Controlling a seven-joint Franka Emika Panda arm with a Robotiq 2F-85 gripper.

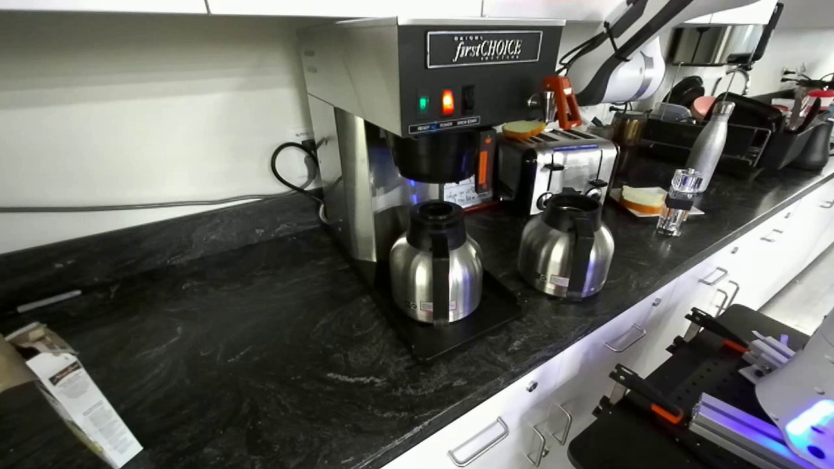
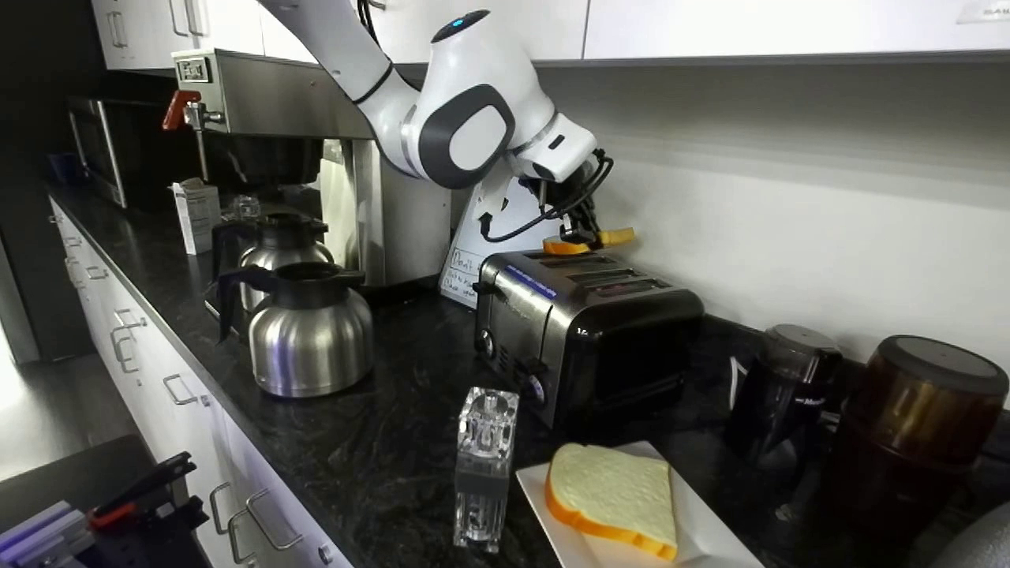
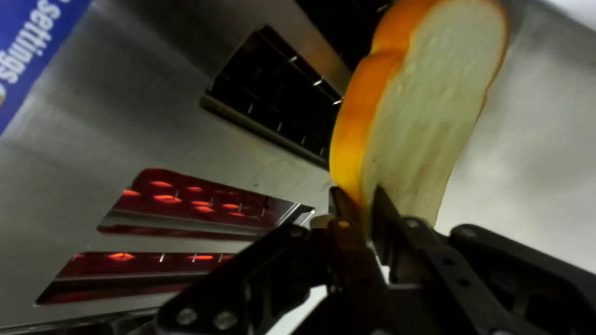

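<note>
A slice of bread (image 3: pixel 424 106) is pinched at one end by my gripper, which is shut on it. In the second exterior view, this slice (image 2: pixel 566 247) lies close over the top of the silver toaster (image 2: pixel 606 341), with the gripper (image 2: pixel 582 237) right above it. From the first exterior view, the slice (image 1: pixel 523 129) appears tilted nearly flat at the toaster's left side, and my fingers are hidden behind the coffee machine. Two toaster slots (image 3: pixel 184 204) glow red in the wrist view; another slot (image 3: pixel 274 95) is dark, beside the slice.
A second bread slice (image 2: pixel 615 497) rests on a white plate (image 2: pixel 710 539) in front of the toaster, next to a clear grinder (image 2: pixel 485 473). The coffee machine (image 1: pixel 352 78) and a steel carafe (image 1: pixel 567 250) stand nearby. Left counter (image 1: pixel 258 336) is mostly clear.
</note>
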